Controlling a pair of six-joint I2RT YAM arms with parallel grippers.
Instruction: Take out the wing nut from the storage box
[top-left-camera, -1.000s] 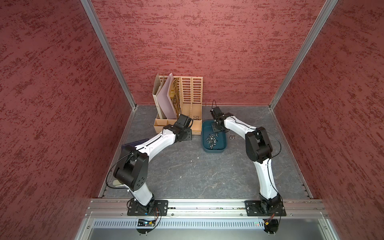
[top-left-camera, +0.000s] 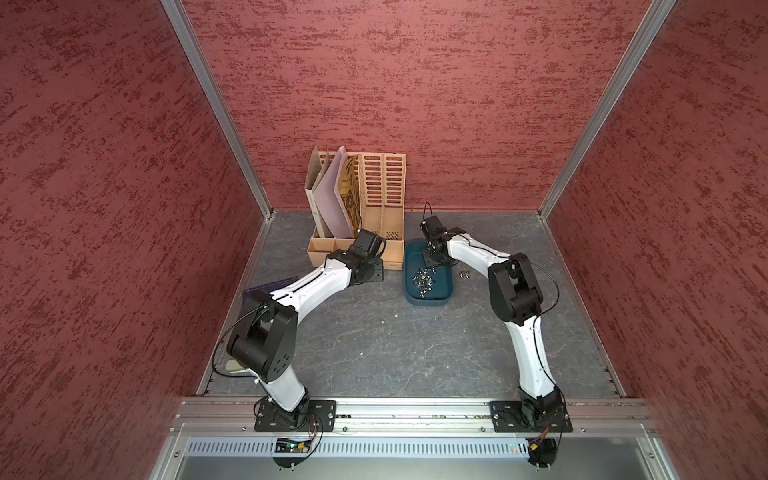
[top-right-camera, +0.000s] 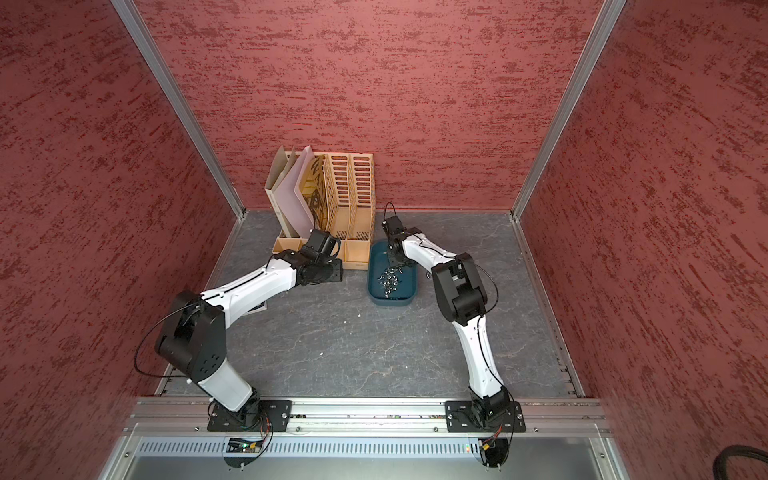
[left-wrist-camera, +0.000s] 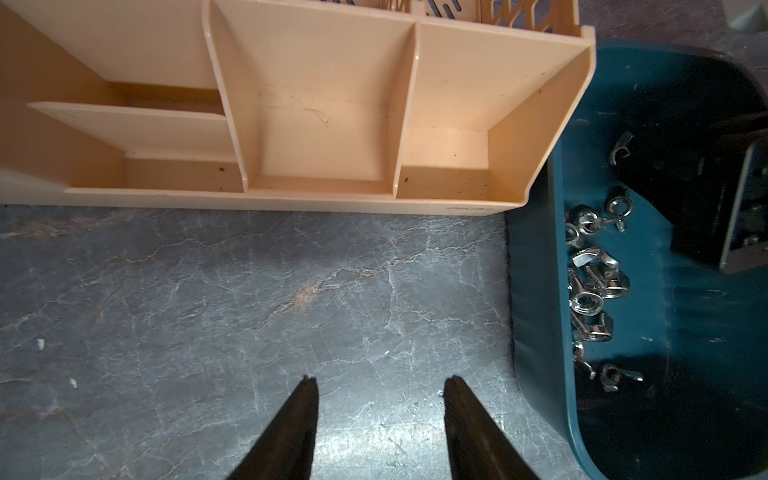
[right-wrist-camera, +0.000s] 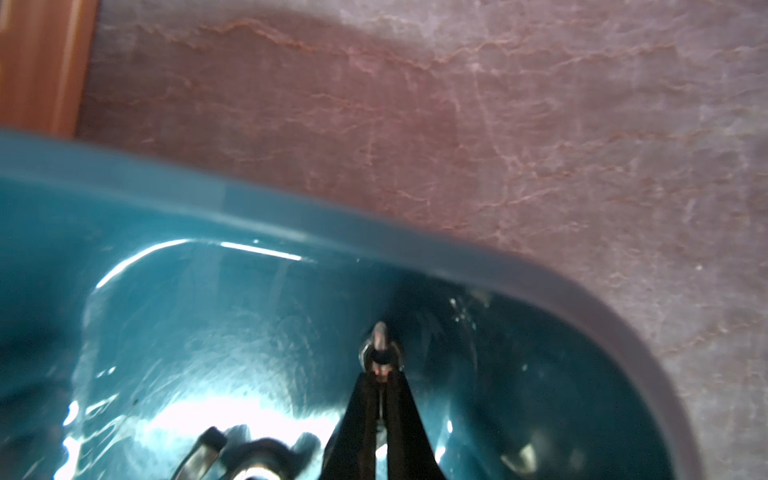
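Inside the blue storage box (top-left-camera: 429, 301), my right gripper is shut on a silver wing nut (right-wrist-camera: 380, 345), whose near wing sits between the fingertips. The ring and far wing stick out ahead of them, low in the box near its rounded back corner. Several more wing nuts (left-wrist-camera: 588, 300) lie in a pile along the box's left side in the left wrist view. My left gripper stands open over bare table, left of the box, with nothing between its fingers.
A beige organizer (left-wrist-camera: 328, 200) with empty front compartments stands against the box's left side. Loose shiny pieces (top-left-camera: 465, 274) lie on the table right of the box. The front of the table (top-left-camera: 400, 352) is mostly clear.
My right gripper has moved down slightly.
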